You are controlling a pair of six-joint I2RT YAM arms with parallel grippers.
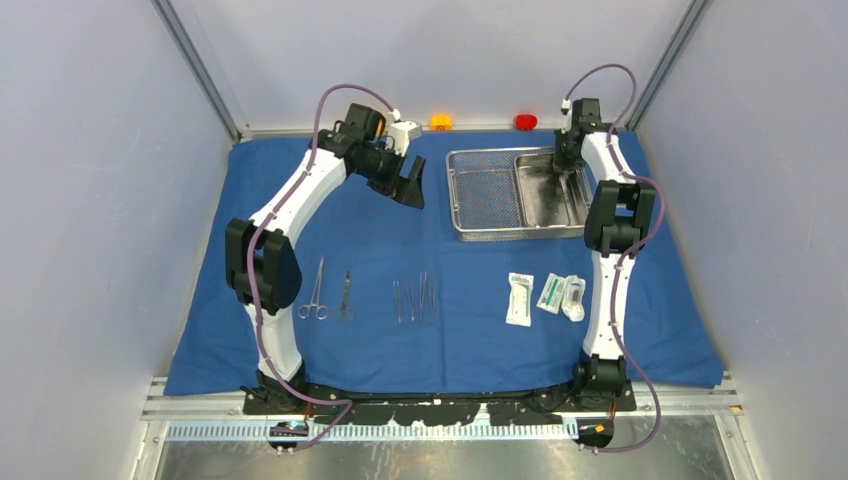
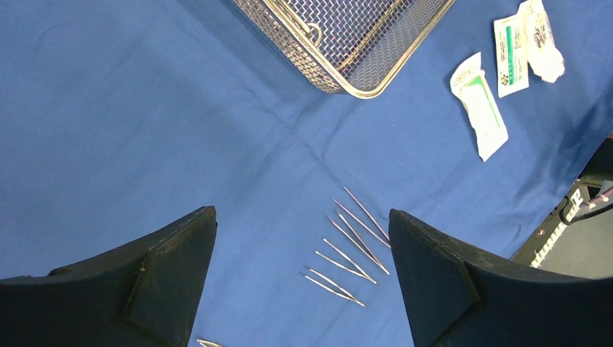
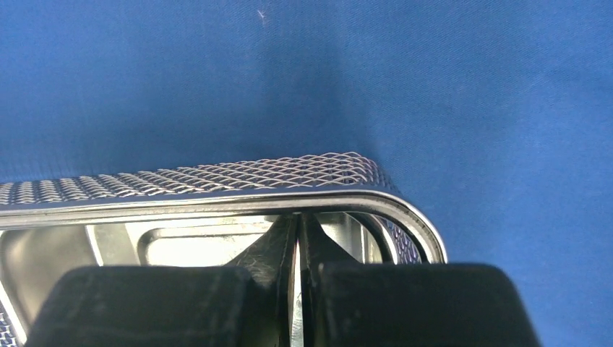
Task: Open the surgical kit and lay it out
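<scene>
The mesh basket [image 1: 485,200] sits at the back right, a steel tray [image 1: 545,205] inside its right part. My right gripper is down at the tray's back right corner, fingers close together at the rim; I cannot tell whether anything is between them. My left gripper hangs open and empty over the cloth left of the basket. Scissors [image 1: 313,308] and another instrument [image 1: 346,300] lie front left, several tweezers [image 1: 422,300] at the middle, and three white packets [image 1: 519,298] front right.
Yellow [image 1: 441,122] and red [image 1: 525,122] objects sit along the back wall. The blue cloth [image 1: 440,360] is otherwise clear between the left instruments and the basket, and along the front edge.
</scene>
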